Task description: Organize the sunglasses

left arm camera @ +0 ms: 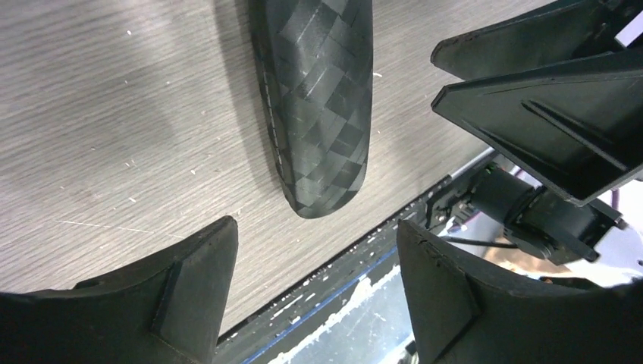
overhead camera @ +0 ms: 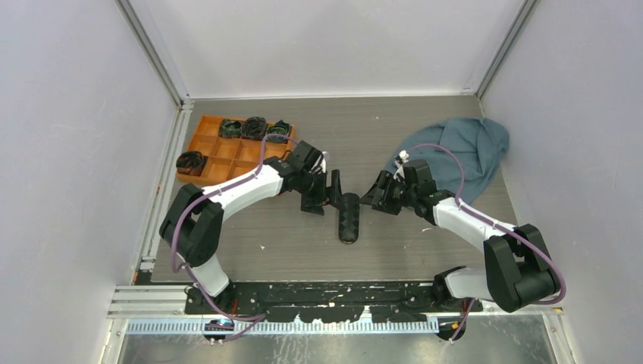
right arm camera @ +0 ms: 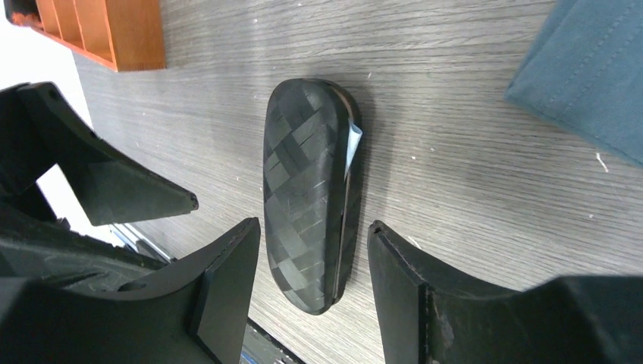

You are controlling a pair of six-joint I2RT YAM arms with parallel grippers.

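A black sunglasses case (overhead camera: 349, 218) with a woven pattern lies lengthwise near the middle of the table. In the right wrist view the case (right arm camera: 307, 197) looks closed, and a pale scrap pokes out of its side seam. What is inside is hidden. My left gripper (overhead camera: 327, 199) is open on the left of the case's back end, its fingers empty. On the other side my right gripper (overhead camera: 377, 196) also stands open; in its wrist view the case's near end shows between its fingertips, ungripped. The left wrist view shows the case (left arm camera: 322, 114) ahead of the open left fingers (left arm camera: 220, 243).
An orange compartment tray (overhead camera: 220, 149) at the back left holds several dark items, with some cells empty. A crumpled blue cloth (overhead camera: 474, 152) covers the back right. Both grippers are close together around the case. The table front is clear.
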